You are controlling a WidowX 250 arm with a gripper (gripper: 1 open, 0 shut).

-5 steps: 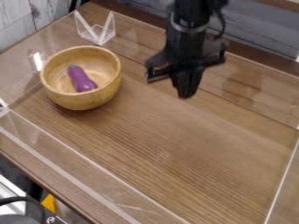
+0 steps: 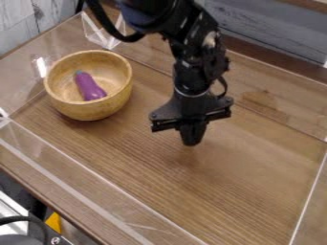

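Note:
My gripper (image 2: 192, 134) hangs low over the middle of the wooden tabletop (image 2: 217, 196), pointing down, its black fingers shut with nothing visible between them. To its left stands a wooden bowl (image 2: 113, 103) with a purple elongated object (image 2: 90, 85) lying inside it.
The tabletop is clear to the right of the bowl and in front of my gripper. Its raised edges (image 2: 269, 41) run along the back. Cables and a small yellow item lie beyond the lower left edge.
My gripper has come down and toward the front of the table from higher up at the back. The bowl and purple object have not moved.

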